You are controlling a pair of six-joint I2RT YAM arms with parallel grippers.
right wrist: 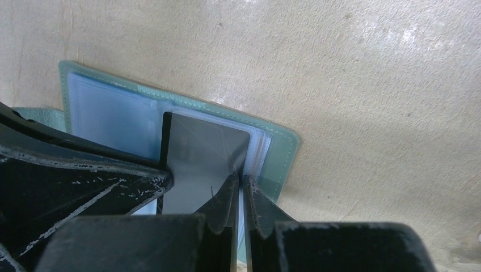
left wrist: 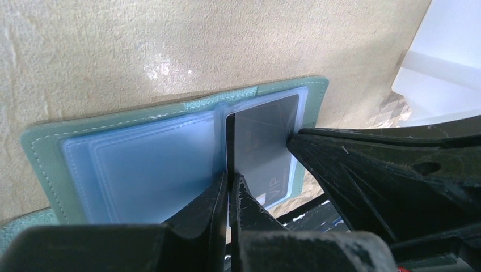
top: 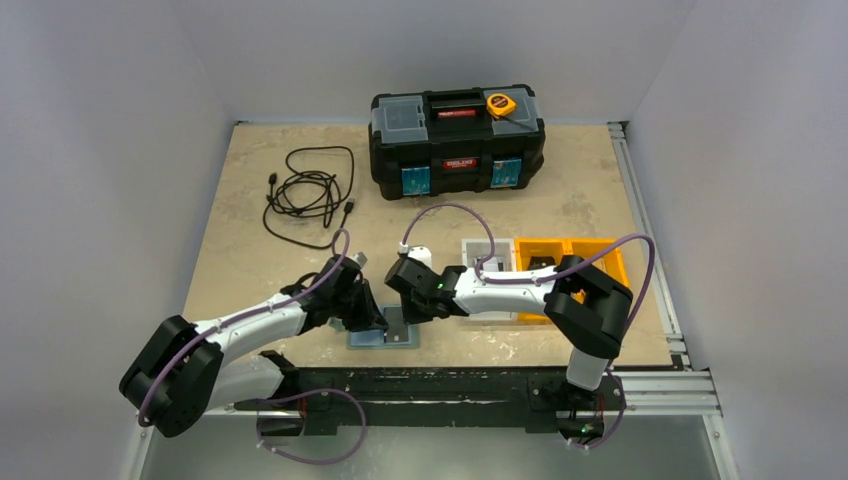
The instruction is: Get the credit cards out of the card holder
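The card holder [left wrist: 142, 114] lies open and flat, a teal-edged fold with clear bluish pockets. In its right half a dark grey card [left wrist: 262, 139] sits inside the clear pocket, its black left edge exposed. My left gripper has its tips close together at that edge, by the middle fold. At the opposite side of the card, my right gripper touches down near the pocket's right border, tips nearly meeting. Whether either one pinches card or plastic is hidden. The left pocket [right wrist: 110, 113] shows no card.
A black toolbox [top: 457, 145] with a yellow tape measure [top: 501, 104] on it stands at the back. A coiled black cable [top: 312, 195] lies back left. White and orange bins [top: 590, 246] stand to the right, partly under the right arm. The table between holder and toolbox is mostly clear.
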